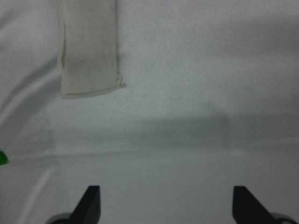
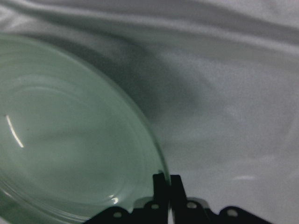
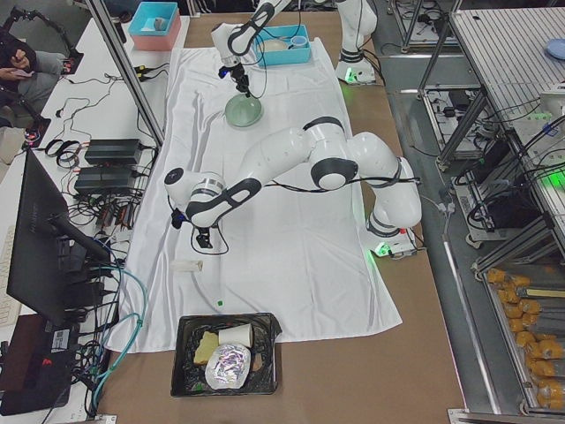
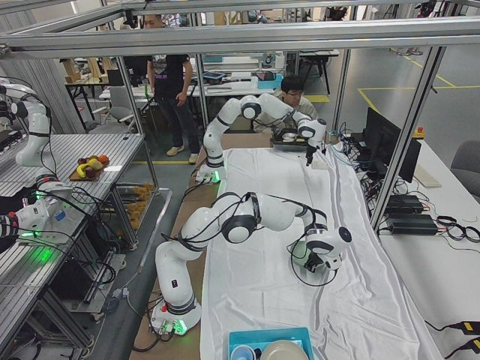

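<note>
A green plate lies toward the far end of the white cloth. In the right wrist view my right gripper is shut on the plate's rim. In the left wrist view my left gripper is open above the cloth, nothing between its fingers, with a flat whitish strip lying beyond it. A small green piece shows at that view's edge.
A black tray with a yellow sponge, a white item and a foil-covered item sits at one end. A blue bin with dishes is at the other. The cloth between is largely clear.
</note>
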